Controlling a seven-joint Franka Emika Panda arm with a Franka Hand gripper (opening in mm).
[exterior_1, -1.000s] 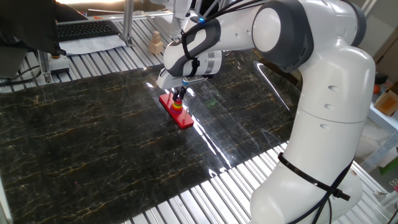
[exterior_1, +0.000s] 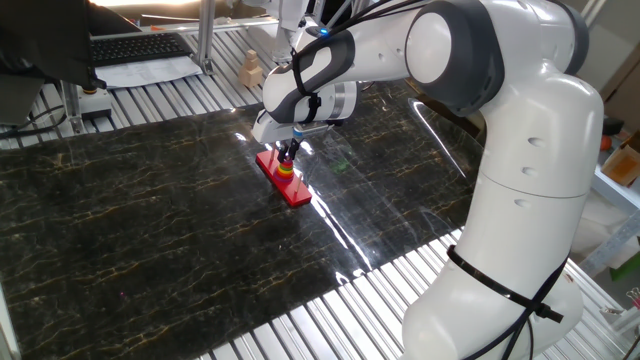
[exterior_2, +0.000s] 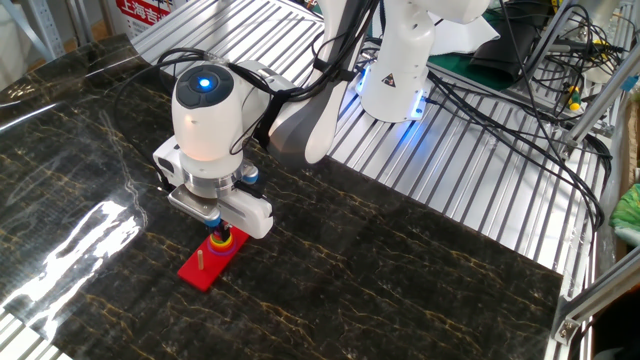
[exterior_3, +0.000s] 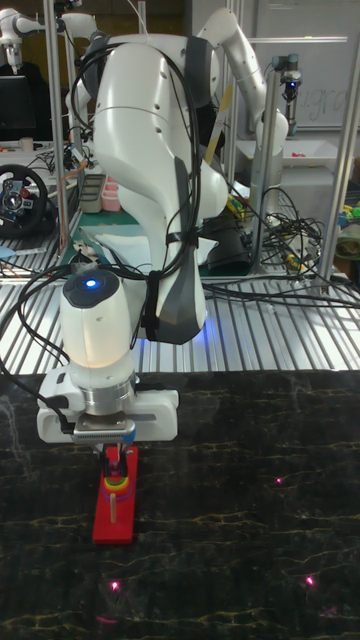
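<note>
A long red board (exterior_1: 296, 195) lies flat on the dark marbled tabletop, with thin upright pegs on it. One bare wooden peg (exterior_2: 200, 260) stands near the board's front end. Around the middle of the board sits a small stack of coloured rings (exterior_1: 285, 170), with yellow, red and purple showing. My gripper (exterior_1: 287, 154) points straight down right over this stack, its dark fingertips at the top of the rings. The fingers look close together, but whether they pinch a ring or the peg is hidden at this size.
Dark tabletop (exterior_2: 380, 290) lies clear on both sides of the board. A slatted metal bench (exterior_2: 460, 190) borders it, carrying loose black cables (exterior_2: 520, 150). Small wooden blocks (exterior_1: 251, 70) and a keyboard (exterior_1: 135, 48) sit beyond the far edge.
</note>
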